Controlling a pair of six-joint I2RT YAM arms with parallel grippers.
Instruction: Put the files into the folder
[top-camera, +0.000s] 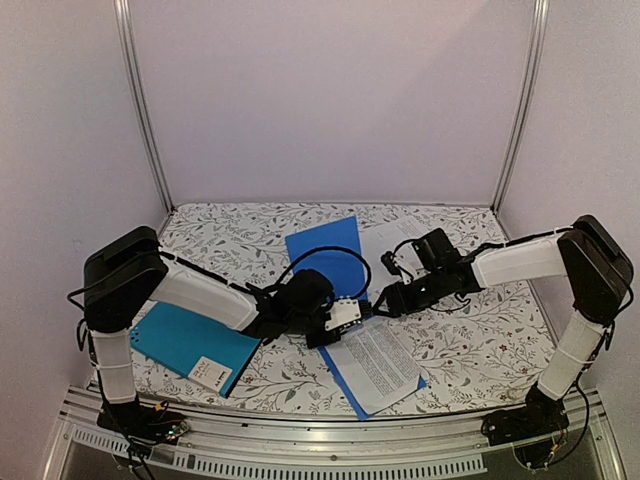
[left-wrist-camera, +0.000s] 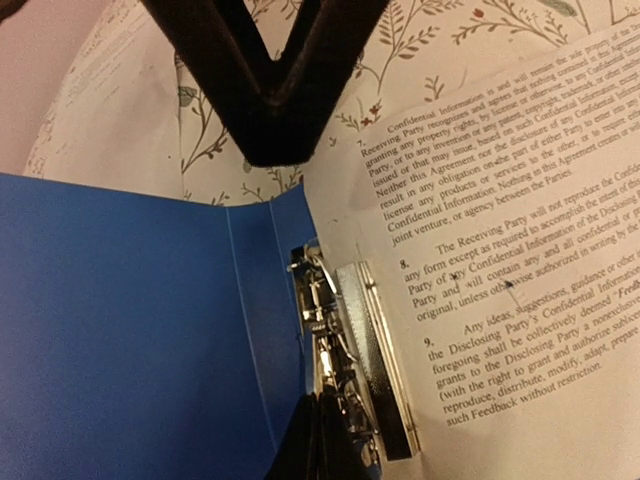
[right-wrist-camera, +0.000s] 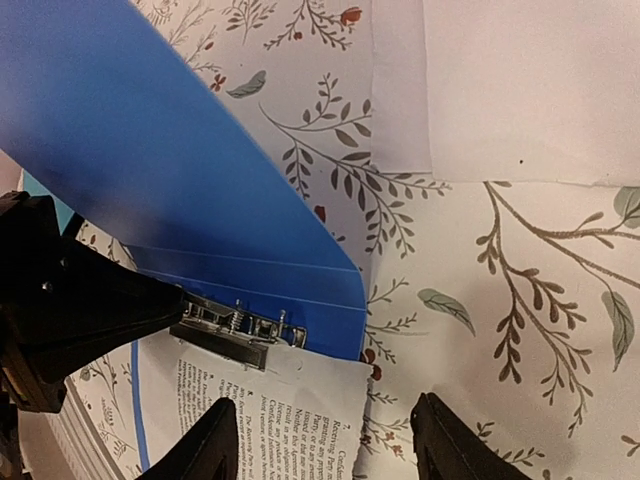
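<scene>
The blue folder (top-camera: 325, 240) lies open at mid-table, its cover raised in the right wrist view. Printed sheets (top-camera: 375, 365) rest on its near half beside the metal clip (left-wrist-camera: 355, 350). My left gripper is shut at the clip, with nothing visible between its fingers; the clip partly hides behind it. My right gripper stands part open just right of the folder, over the edge of the printed sheets, with nothing seen held between its fingers.
Loose white paper (right-wrist-camera: 510, 80) lies at the back right. A teal folder (top-camera: 180, 340) with a label lies at the left front. Patterned table surface (top-camera: 480, 350) is clear at the right.
</scene>
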